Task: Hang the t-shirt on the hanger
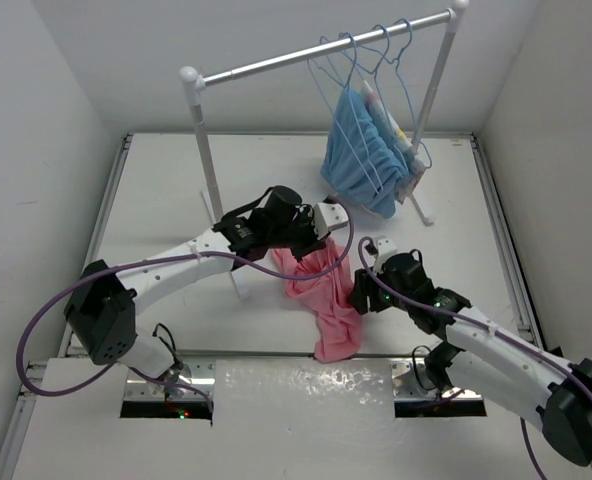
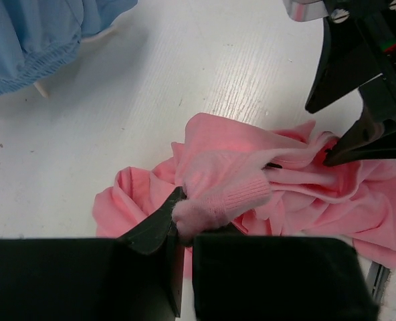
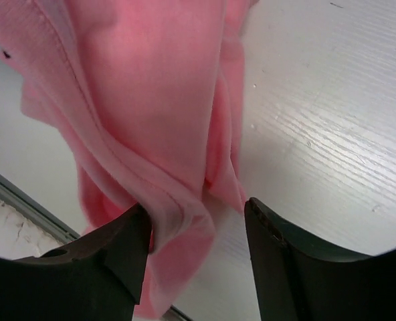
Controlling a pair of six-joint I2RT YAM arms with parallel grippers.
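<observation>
The pink T-shirt [image 1: 331, 315] lies crumpled on the white floor below the rack. My left gripper [image 1: 314, 240] is shut at its upper part; in the left wrist view a raised bit of the shirt [image 2: 221, 200] shows at its fingertips [image 2: 182, 224]. My right gripper [image 1: 361, 290] is lower, at the shirt's right side; in the right wrist view its fingers [image 3: 285, 267] are apart, with a fold of the pink shirt [image 3: 171, 214] between or just below them.
A white rail [image 1: 276, 62] above holds several blue hangers [image 1: 326, 100], with a blue garment [image 1: 361, 160] and a pale one behind it at the right. The floor left of the rack's post is clear.
</observation>
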